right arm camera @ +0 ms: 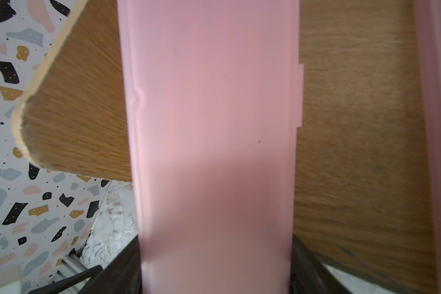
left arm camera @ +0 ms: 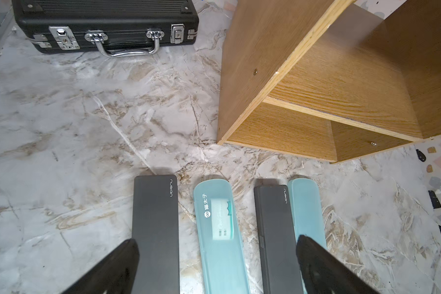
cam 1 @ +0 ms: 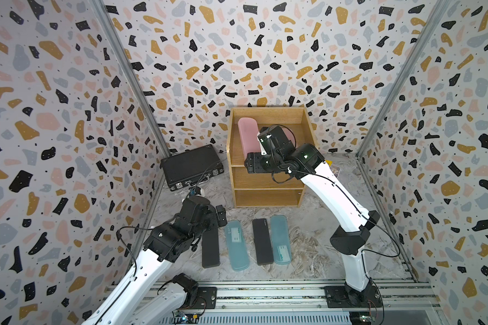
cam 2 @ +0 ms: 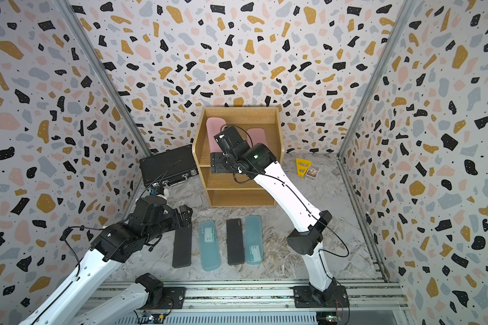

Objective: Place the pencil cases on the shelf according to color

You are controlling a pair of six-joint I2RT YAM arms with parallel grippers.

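A pink pencil case [right arm camera: 213, 122] fills the middle of the right wrist view, gripped across its width. My right gripper [cam 1: 254, 162] is shut on it at the top level of the wooden shelf [cam 1: 268, 114], toward the left side. A second pink case [cam 2: 256, 135] stands on that level at the right, partly behind my arm. On the floor before the shelf lie a left black case [left arm camera: 155, 215], a left blue case [left arm camera: 219, 259], a right black case [left arm camera: 277, 235] and a right blue case [left arm camera: 306, 208]. My left gripper hangs open and empty above them.
A black briefcase [cam 1: 192, 166] lies left of the shelf. Right of the shelf are a yellow object [cam 2: 302, 166] and a small card box [cam 2: 312, 171]. The shelf's middle level [left arm camera: 348, 93] and bottom level [left arm camera: 284, 129] look empty where visible.
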